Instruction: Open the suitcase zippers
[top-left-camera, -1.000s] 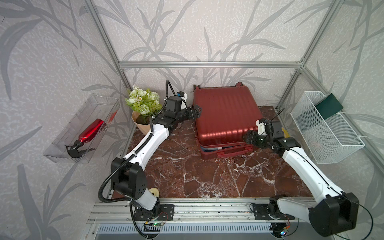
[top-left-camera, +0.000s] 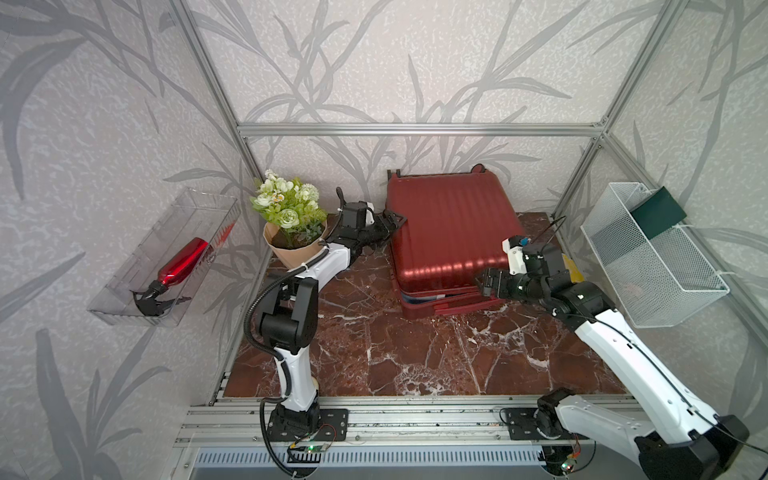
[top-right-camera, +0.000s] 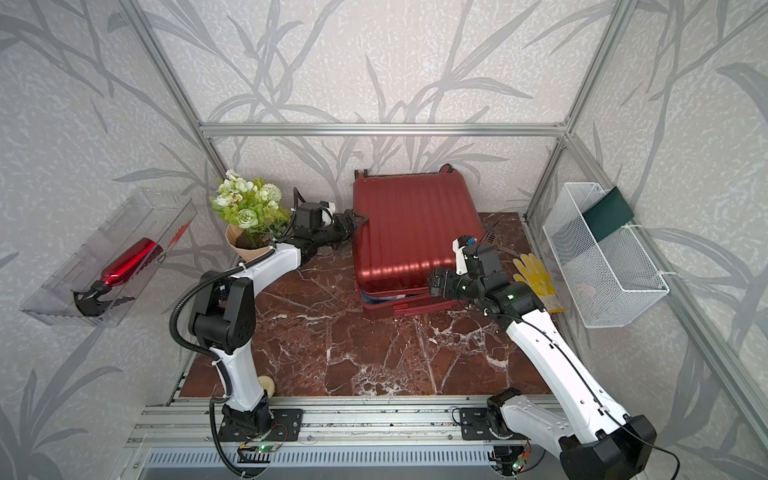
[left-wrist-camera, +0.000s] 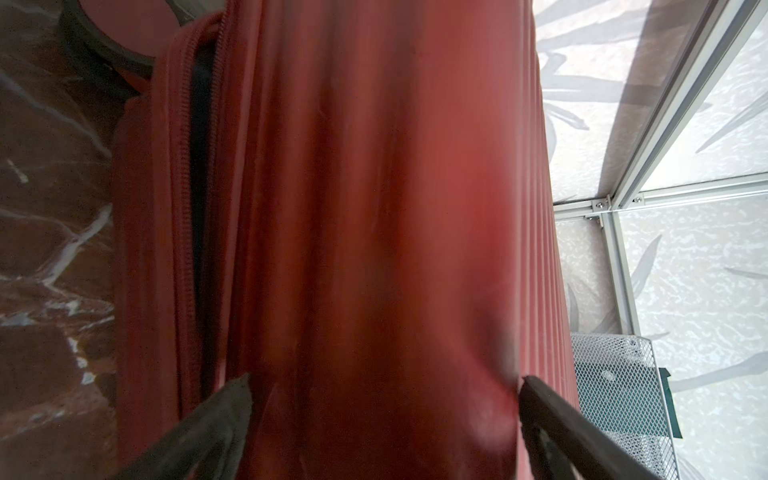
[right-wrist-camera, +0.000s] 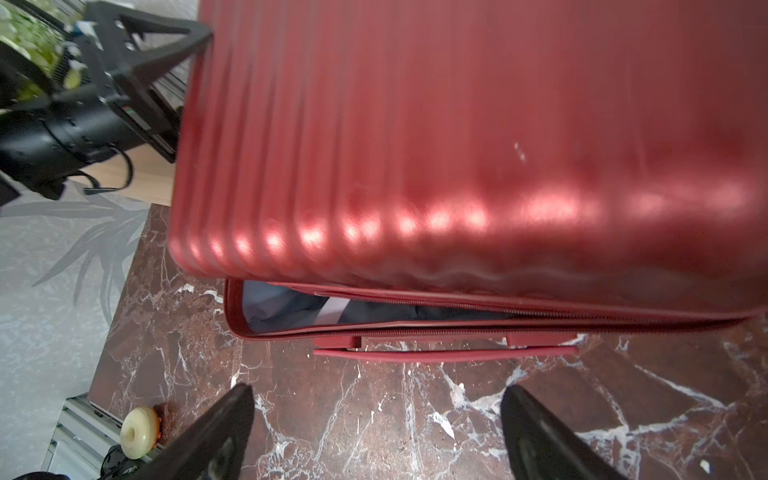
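Observation:
A red ribbed suitcase (top-left-camera: 452, 224) lies at the back middle of the marble table, with zipper teeth (right-wrist-camera: 448, 306) and grey lining showing along its front gap. My left gripper (top-left-camera: 395, 224) is at the suitcase's left side; in the left wrist view its open fingers face the ribbed shell beside a zipper (left-wrist-camera: 185, 208). My right gripper (top-left-camera: 488, 281) hangs by the front right of the suitcase. In the right wrist view its fingers stand apart in front of the front handle (right-wrist-camera: 444, 354), nothing between them.
A flower pot (top-left-camera: 292, 256) stands left of the suitcase, near my left arm. A clear bin (top-left-camera: 112, 296) hangs left, a mesh basket (top-left-camera: 664, 296) right. Yellow gloves (top-right-camera: 536, 280) lie at the right edge. The table's front is mostly clear.
My left gripper has moved lower along the suitcase's side, its arm shifting in. My right gripper has shifted slightly left, with the arm swinging forward. The suitcase looks unchanged.

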